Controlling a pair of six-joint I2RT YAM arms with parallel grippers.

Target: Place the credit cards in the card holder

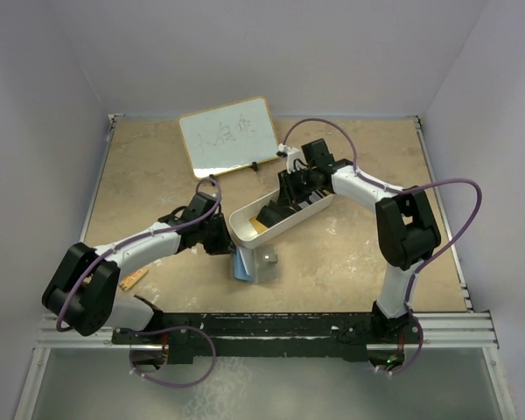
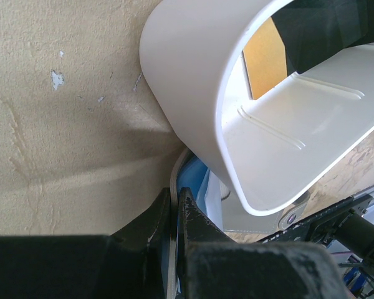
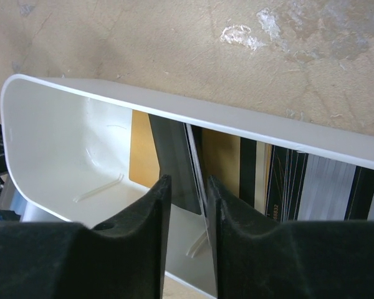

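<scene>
My left gripper (image 1: 226, 243) is shut at the front-left end of a white bin (image 2: 177, 75), on a thin edge of the blue card holder (image 2: 196, 174), which sits partly under the bin's end in the left wrist view. The bin holds yellow and dark cards (image 3: 143, 146) plus a row of striped ones at its right. My right gripper reaches into the bin, its fingers part apart around the edge of an upright dark card (image 3: 174, 159); whether it grips that card I cannot tell.
A whiteboard (image 1: 227, 136) lies at the back. A small tan block (image 1: 133, 278) is at the front left. The right front of the table is clear.
</scene>
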